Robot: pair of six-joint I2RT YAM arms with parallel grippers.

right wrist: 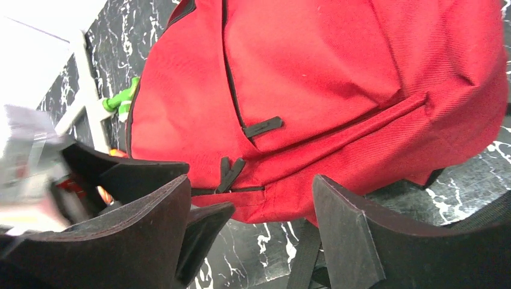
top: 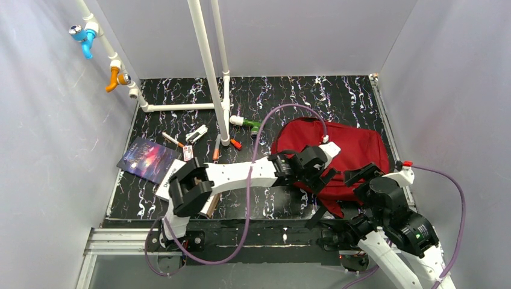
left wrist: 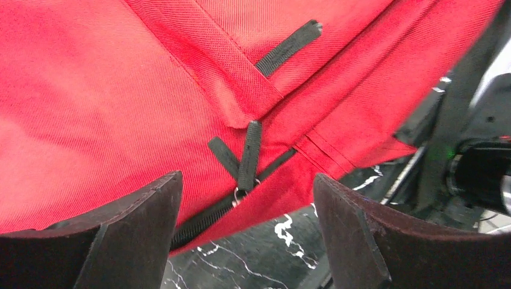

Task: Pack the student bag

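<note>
A red bag (top: 355, 144) lies flat on the right of the dark marbled table. Its zipper pulls (left wrist: 250, 150) and a black zipper line show close up in the left wrist view. My left gripper (top: 331, 179) hovers over the bag's near-left part, fingers (left wrist: 129, 235) apart, nothing between them. On the bag's right side, my right gripper (top: 349, 177) stands with its fingers (right wrist: 349, 235) apart too, holding nothing. In the right wrist view the left gripper's black fingers cover part of the bag's left edge. The inside of the bag is not visible.
At the left lie a purple-blue book (top: 147, 158), a white book (top: 172, 177) partly behind the left arm, a white calculator-like item (top: 196, 133) and several markers. White pipes (top: 208, 66) stand mid-table, with a green tap (top: 250, 124) beside them. Free table lies behind the bag.
</note>
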